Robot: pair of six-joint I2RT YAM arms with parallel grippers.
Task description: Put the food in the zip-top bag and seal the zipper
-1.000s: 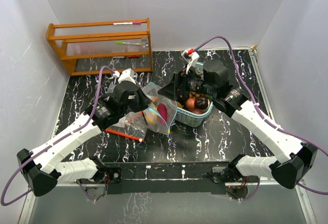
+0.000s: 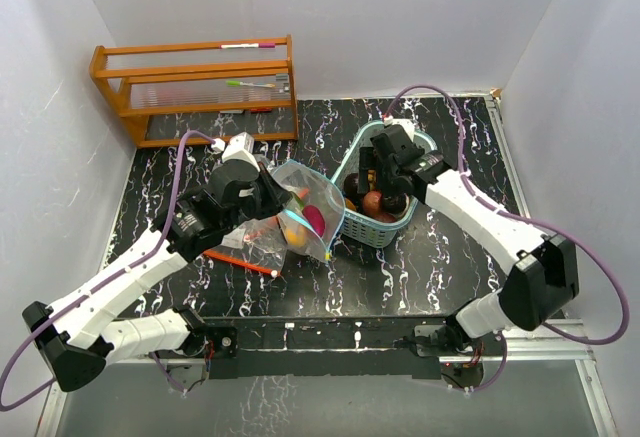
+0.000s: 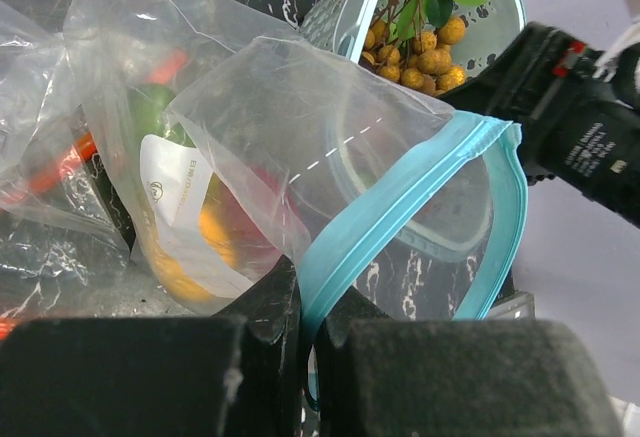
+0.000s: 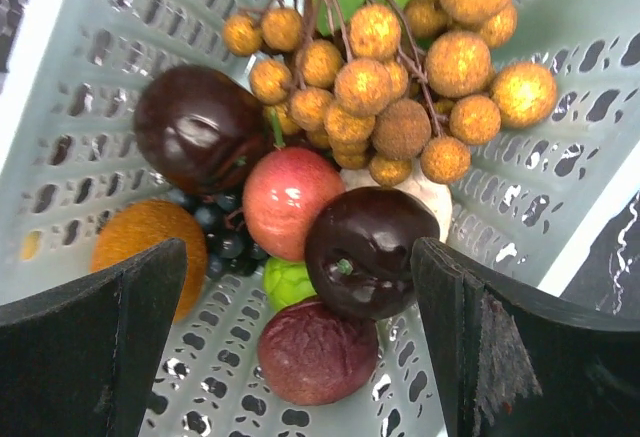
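Note:
A clear zip top bag (image 3: 235, 87) with a blue zipper rim (image 3: 400, 192) gapes toward the basket. My left gripper is shut on the bag's rim. Through the film show a green fruit (image 3: 150, 112), a yellow one (image 3: 220, 227) and, in the top view, a magenta one (image 2: 313, 219). My right gripper stands open inside the light green basket (image 4: 50, 147), its fingers apart above the food. Below and between them are a red fruit (image 4: 290, 204), a dark round fruit (image 4: 370, 247) and a dark red fruit (image 4: 318, 350).
Also in the basket are an orange fruit (image 4: 152, 247), another dark fruit (image 4: 200, 127), dark grapes (image 4: 228, 245) and a bunch of longans (image 4: 365, 87). A wooden rack (image 2: 200, 72) stands at the back left. Bare dark tabletop (image 2: 400, 272) lies in front of the basket.
My right gripper went from beside the bag's mouth, over to the basket, and down into it; its fingers remain apart. The magenta fruit lies inside the bag. My left gripper keeps its hold on the rim.

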